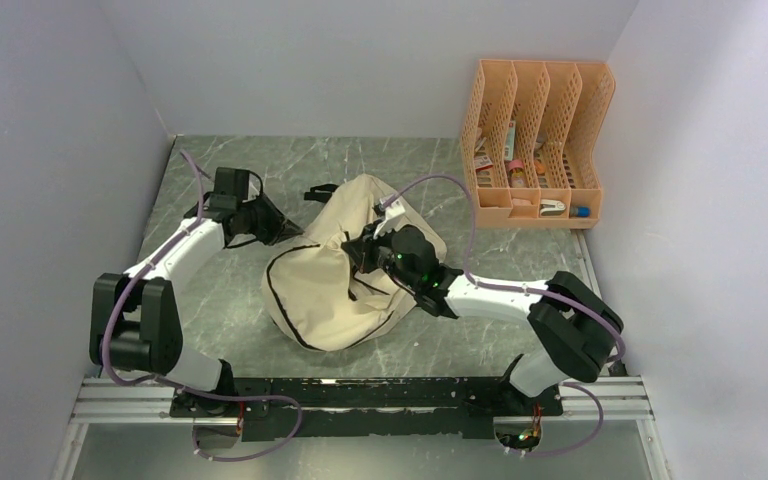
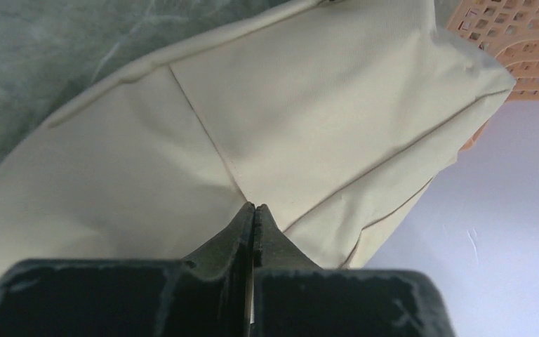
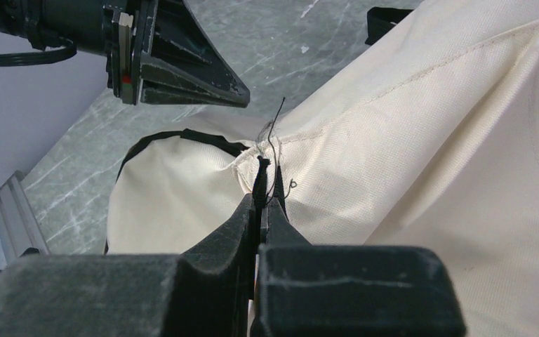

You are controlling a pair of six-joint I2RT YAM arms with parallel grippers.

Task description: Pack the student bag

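The cream cloth bag (image 1: 335, 300), edged with black zipper trim, lies crumpled on the table. At its upper left edge, my left gripper is shut on the bag's cloth, and folds run to its fingertips. Over the bag's middle, my right gripper is shut on the thin black zipper end (image 3: 260, 174), which stands up from the fingertips with loose threads. Seen from the right wrist, the left gripper's fingers (image 3: 196, 74) are closed just above the cloth edge. The opening is partly hidden by the right arm.
A peach rack (image 1: 540, 145) with several slots stands at the back right, holding small items. Its front tray carries a white-and-dark item (image 1: 552, 208) and a blue one (image 1: 580, 212). A black strap (image 1: 320, 192) lies behind the bag. Bare table shows at the left.
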